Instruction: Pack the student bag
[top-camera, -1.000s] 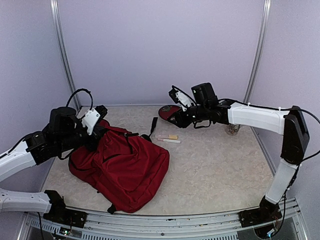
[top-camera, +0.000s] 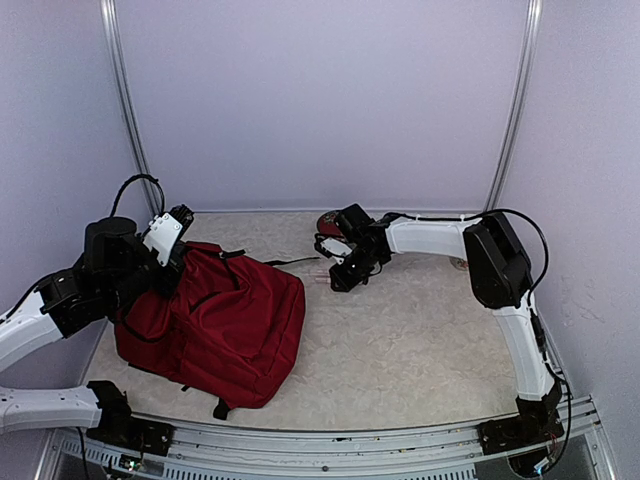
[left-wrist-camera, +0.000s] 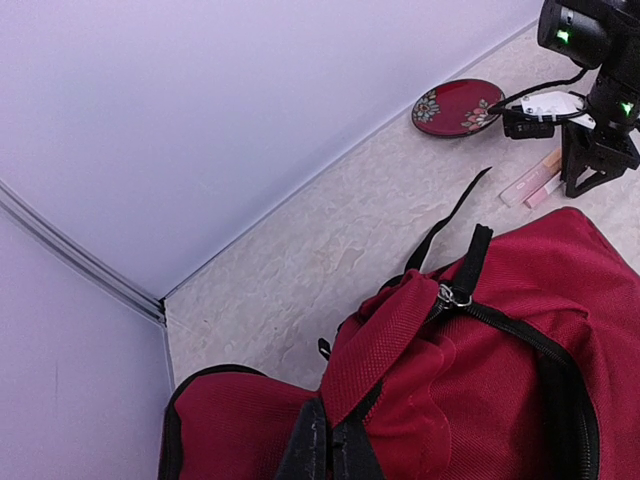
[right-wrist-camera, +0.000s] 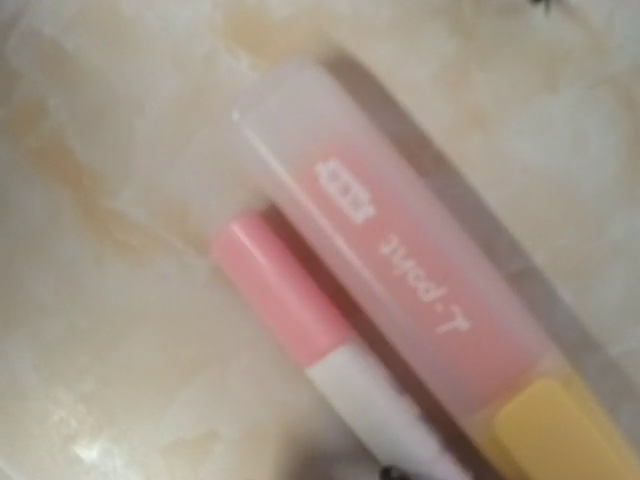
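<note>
A red backpack (top-camera: 235, 330) slumps on the left of the table. My left gripper is shut on its cloth, with a fold of red fabric rising from between the fingers. Two pens lie side by side on the table, right of the bag: a thick highlighter (right-wrist-camera: 400, 260) with a clear-pink barrel and yellow end, and a thinner white pen (right-wrist-camera: 365, 395) with a pink cap. My right gripper (top-camera: 338, 284) is low over them, its fingers part open. In the right wrist view only dark traces of its fingers show at the edges, the pens lying between them.
Behind the right gripper lies a dark-red flowered oval item (left-wrist-camera: 455, 108). A small round object (top-camera: 459, 263) stands at the right, partly covered by the right arm. The table's centre and front right are bare.
My right gripper has come left and down from the flowered item to the pens. The left gripper has moved a little left, and the backpack has shifted left with it.
</note>
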